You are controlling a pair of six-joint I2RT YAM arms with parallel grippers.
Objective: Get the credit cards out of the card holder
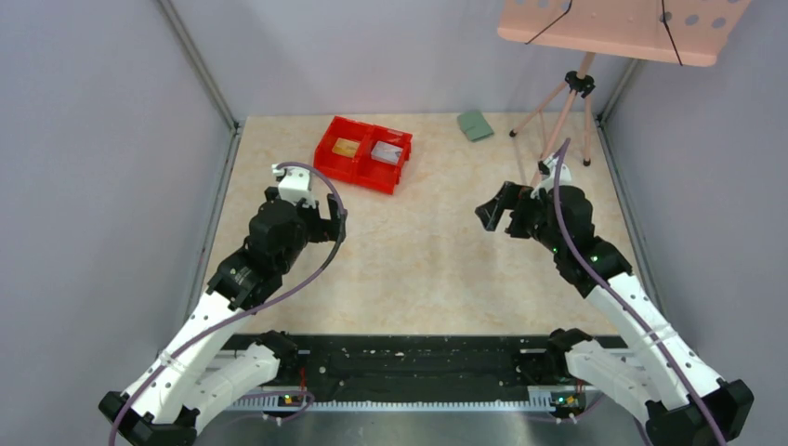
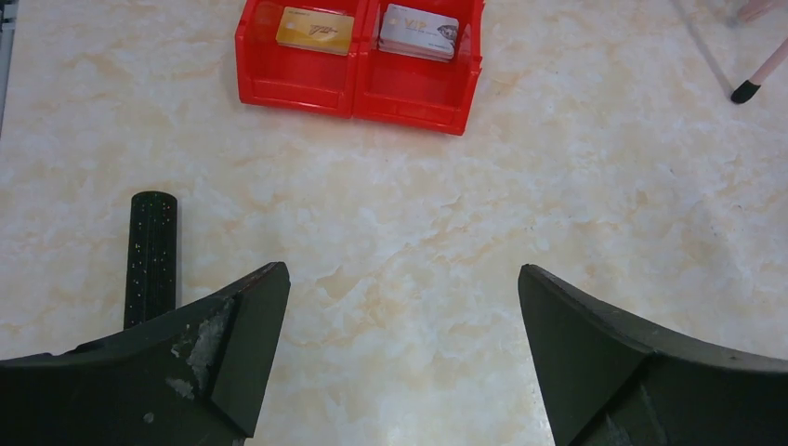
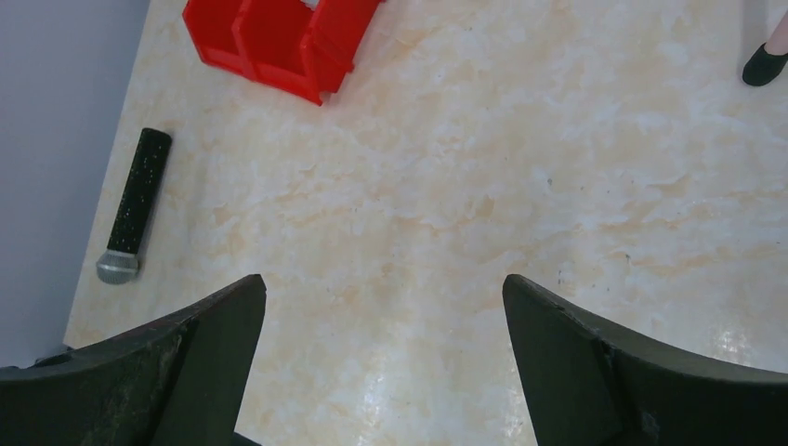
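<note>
A red two-compartment tray (image 1: pixel 367 152) lies at the back left of the table. Its left compartment holds a yellow card (image 2: pixel 314 31); in the right one is a white stack of cards (image 2: pixel 417 32) marked VIP. At the back, right of centre, rests a small flat green item (image 1: pixel 475 125); whether it is a card holder I cannot tell. My left gripper stands open and empty above the table, in front of the tray. Over the right half of the table, my right gripper is open too, with only bare tabletop between its fingers.
A black microphone (image 3: pixel 137 200) lies near the left edge, hidden behind the left arm from above. The pink tripod (image 1: pixel 567 107) stands at the back right, carrying a pink board (image 1: pixel 618 28). The table's middle is clear.
</note>
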